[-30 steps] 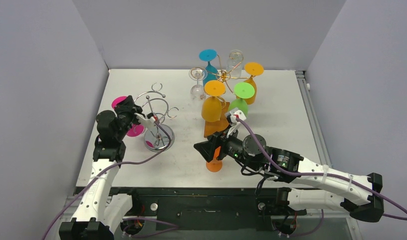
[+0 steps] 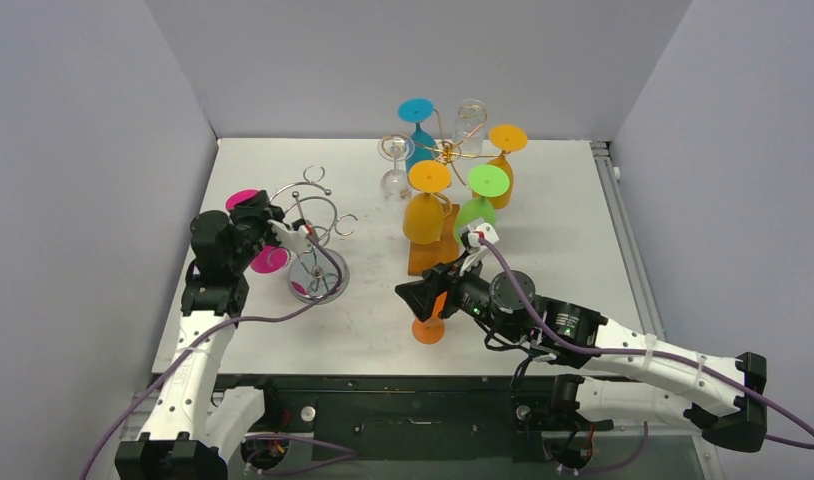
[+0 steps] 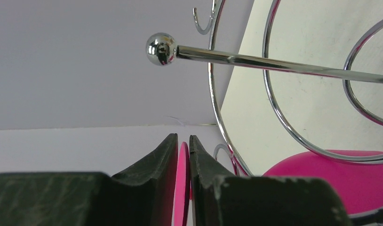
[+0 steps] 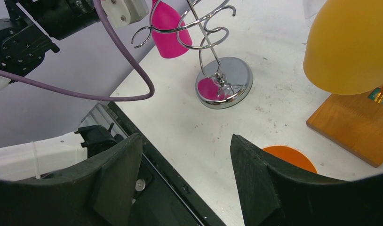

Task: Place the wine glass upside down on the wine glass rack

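Observation:
My left gripper is shut with the thin pink foot (image 3: 181, 188) of a wine glass showing edge-on between its fingers. A pink bowl (image 3: 326, 181) appears at lower right, behind a curved chrome wire. From the right wrist view, a pink bowl (image 4: 171, 28) hangs mouth down beside the spirals of the silver rack (image 4: 225, 84), apart from the table. Whether the stem sits inside a hook is hidden. In the top view the left arm covers much of the pink glass (image 2: 269, 260). My right gripper stands open and empty near an orange glass (image 4: 293, 157).
To the right, a gold rack on a wooden base (image 2: 428, 262) carries several upside-down glasses, among them a yellow one (image 2: 423, 218) and a green one (image 2: 476, 212). Purple cables (image 2: 283, 318) trail from both arms. Bare table lies between the two racks.
The right gripper has shifted slightly to the right and toward the back. The left arm stays almost where it was, with the pink glass beside the silver rack.

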